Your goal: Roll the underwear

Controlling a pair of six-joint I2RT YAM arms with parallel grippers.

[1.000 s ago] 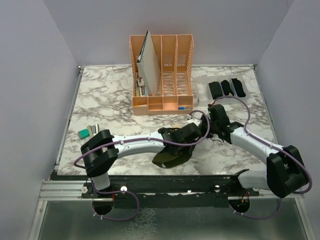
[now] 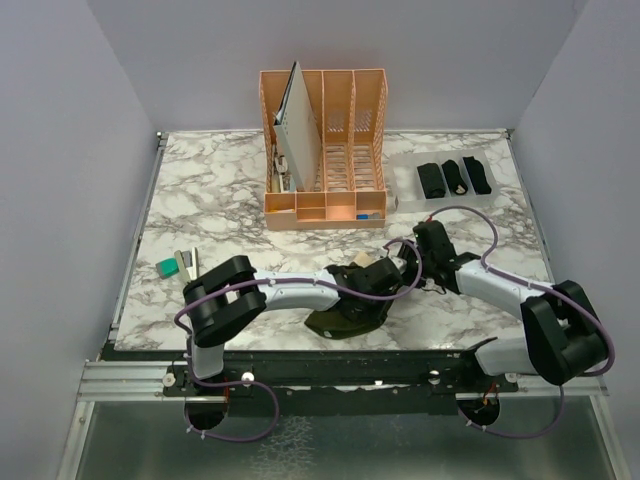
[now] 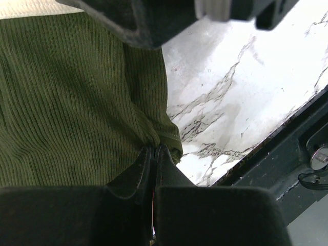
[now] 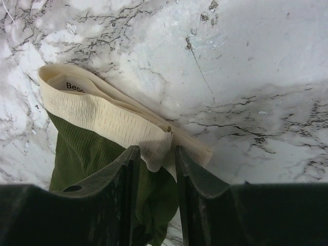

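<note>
The dark green ribbed underwear (image 2: 345, 322) lies on the marble table at the front middle, partly hidden under my left arm. Its cream waistband (image 4: 115, 120) is folded over in the right wrist view. My left gripper is shut, its tips against a fold of the green cloth (image 3: 77, 97); whether cloth is pinched between them cannot be told. The fingertips of my right gripper stand apart, with a bunched corner of waistband showing in the gap. Both grippers are close together in the top view, where their tips are mostly hidden.
An orange divided organizer (image 2: 325, 225) stands at the back with a white board (image 2: 298, 130) in it. Several dark rolls lie in a clear bin (image 2: 408, 190) at back right. A green item (image 2: 167, 268) lies at the left. Marble is bare at back left.
My left arm has shifted to the right and slightly toward the front. My right gripper has moved a little to the left and forward. The underwear stays in nearly the same place.
</note>
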